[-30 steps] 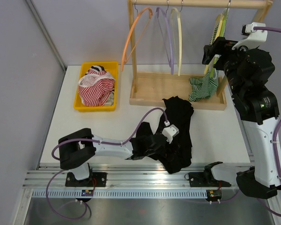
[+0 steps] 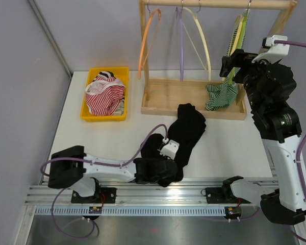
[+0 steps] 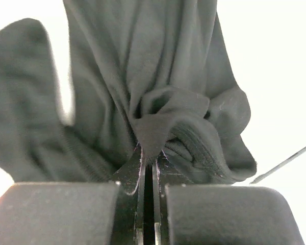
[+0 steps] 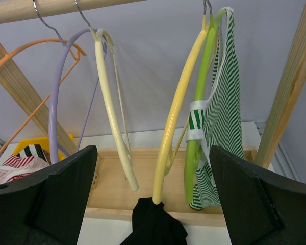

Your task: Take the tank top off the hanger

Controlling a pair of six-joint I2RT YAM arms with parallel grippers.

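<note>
A black garment [image 2: 187,125] lies spread and rumpled on the white table, in front of the rack. My left gripper is shut on a gathered fold of it, near the table's front edge in the top view. At the rack's right side, a green-and-white striped garment [image 4: 227,102] hangs by its strap from a green hanger [image 4: 193,158]. A bare yellow hanger [image 4: 176,115] hangs beside it. My right gripper faces these hangers, open, its fingers [image 4: 250,191] wide apart and nothing clasped between them.
The wooden rack [image 2: 219,3] also carries orange [image 2: 144,43], purple [image 2: 181,48] and cream [image 2: 201,41] hangers, all bare. A yellow bin [image 2: 85,113] with red-striped clothing [image 2: 104,97] stands at left. Bare table lies between the bin and the black garment.
My left gripper has drawn the black cloth's front part leftward. The right gripper has shifted slightly; the bare hangers are swaying.
</note>
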